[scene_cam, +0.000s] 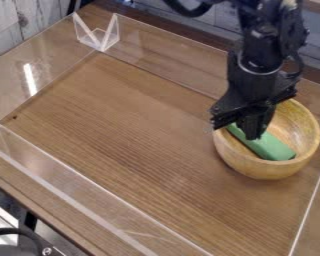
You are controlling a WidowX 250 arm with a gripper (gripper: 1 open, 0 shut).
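Note:
A light wooden bowl [294, 166] sits at the right of the table, holding a green block [268, 147] that lies tilted inside it. My black gripper [246, 124] reaches down into the bowl from above, its fingertips at the upper part of the block. Its body hides part of the bowl's back rim and part of the block. I cannot tell whether the fingers are closed on the block.
A clear acrylic piece [99, 32] stands at the back left. The wooden table [116, 140] is bare across the left and middle. A dark cable or ring shows at the bottom left.

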